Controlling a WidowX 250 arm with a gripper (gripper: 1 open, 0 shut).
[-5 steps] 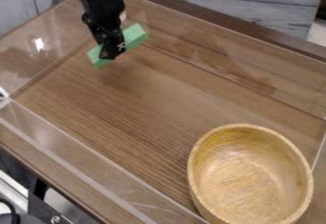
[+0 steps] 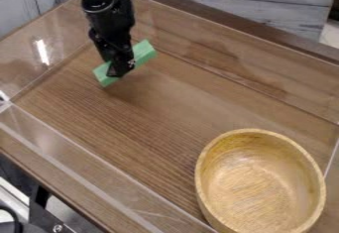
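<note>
My black gripper [image 2: 114, 57] reaches down from the top at the upper left of the table, shut on a light green object [image 2: 142, 54]. The object looks elongated and lies at a slant behind the fingers, which hide its middle. It is held low over the wooden surface; I cannot tell if it touches it.
A large round tan bowl [image 2: 260, 181] sits at the bottom right. The middle and right of the wooden table [image 2: 185, 108] are otherwise bare. A pale grey plank surface [image 2: 252, 4] lies beyond the back edge, and dark cables show at the bottom left.
My gripper has moved toward the front of the table, down in the view, carrying the green object with it. The bowl has stayed in place.
</note>
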